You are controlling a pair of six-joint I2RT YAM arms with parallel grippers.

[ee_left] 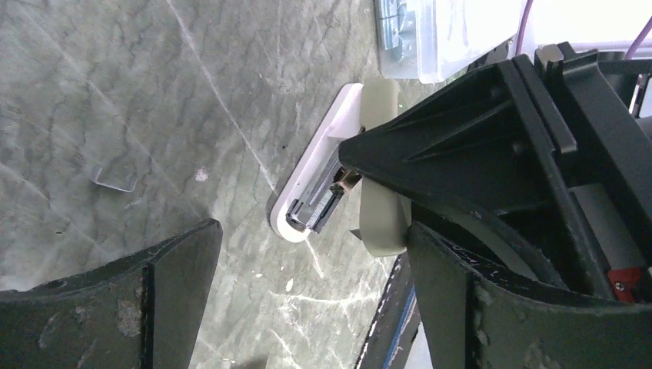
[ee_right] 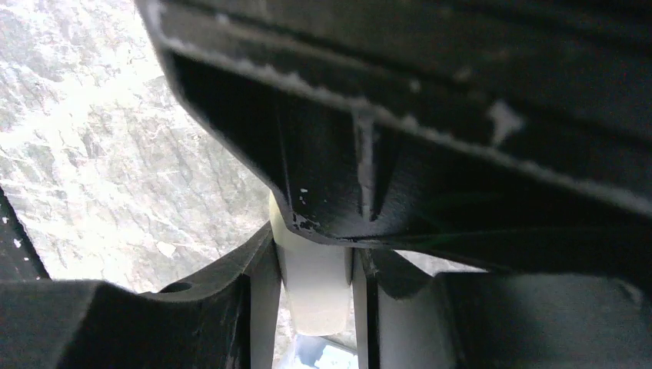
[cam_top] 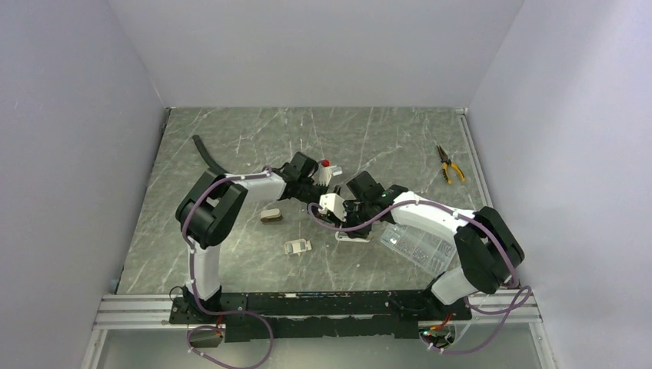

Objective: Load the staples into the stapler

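Note:
The stapler's white base [ee_left: 281, 211] lies on the table in the left wrist view, its metal magazine [ee_left: 319, 201] exposed. My right gripper is shut on the cream stapler cover, raised beside the base; in the left wrist view the cover [ee_left: 384, 223] shows beyond the right fingers [ee_left: 446, 123]. Open over the magazine's near end stands my left gripper, with nothing clearly between its fingers. A black part crosses much of the right wrist view and hides the stapler there. I cannot make out any loose staple strip.
A clear compartment box [cam_top: 419, 247] lies under the right arm. A small pale box [cam_top: 297, 247] and a beige block [cam_top: 271, 215] sit left of the stapler. Pliers [cam_top: 450, 164] and a dark tube [cam_top: 207, 154] lie farther off. The table's back middle is clear.

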